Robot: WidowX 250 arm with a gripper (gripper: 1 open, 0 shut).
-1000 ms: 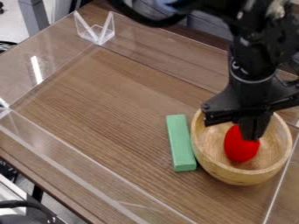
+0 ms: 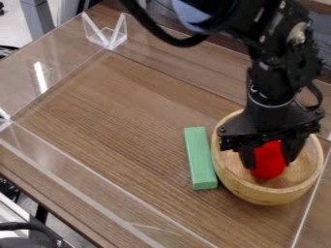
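A wooden bowl [image 2: 265,192] at the right holds a red object [image 2: 269,169]. My black gripper [image 2: 268,140] is low over the bowl, its fingers around the upper part of the red object; whether they touch it I cannot tell. A green block [image 2: 200,160] lies just left of the bowl.
A clear plastic stand [image 2: 106,34] is at the back left. The wooden table [image 2: 104,126] is mostly bare in the middle and left, with its edge along the lower left.
My gripper has come down into the bowl and now covers more of the red object.
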